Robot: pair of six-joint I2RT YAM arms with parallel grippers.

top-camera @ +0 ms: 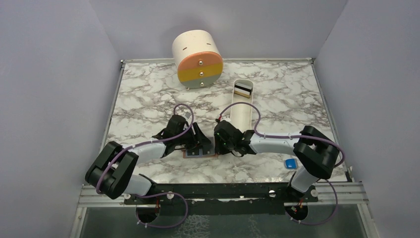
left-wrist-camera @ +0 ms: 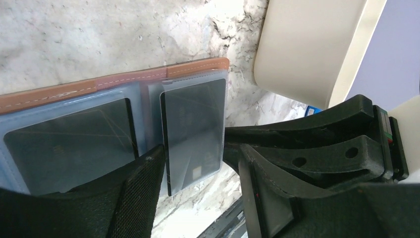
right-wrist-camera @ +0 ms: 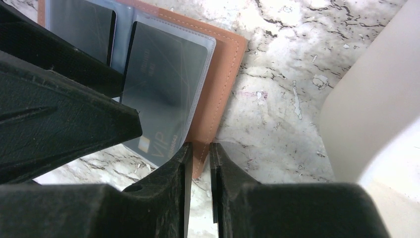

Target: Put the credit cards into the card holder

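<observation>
The card holder [right-wrist-camera: 218,89], brown-edged with clear bluish pockets, lies spread on the marble. A dark card sits in its right-hand pocket, its face showing through the clear front and a thin black edge bare along the pocket's mouth; "VIP" reads through the plastic in the right wrist view. The left-hand pocket holds another dark card [left-wrist-camera: 79,144]. My left gripper stands open over the right pocket, one finger [left-wrist-camera: 141,183] beside the card's inner edge. At the holder's right corner, my right gripper is shut on its brown edge.
A long white tray [top-camera: 240,116] with cards at its far end stands behind my right gripper. The round drawer box [top-camera: 198,54] is at the back. A blue item [top-camera: 290,163] lies at the right; the front-left marble is clear.
</observation>
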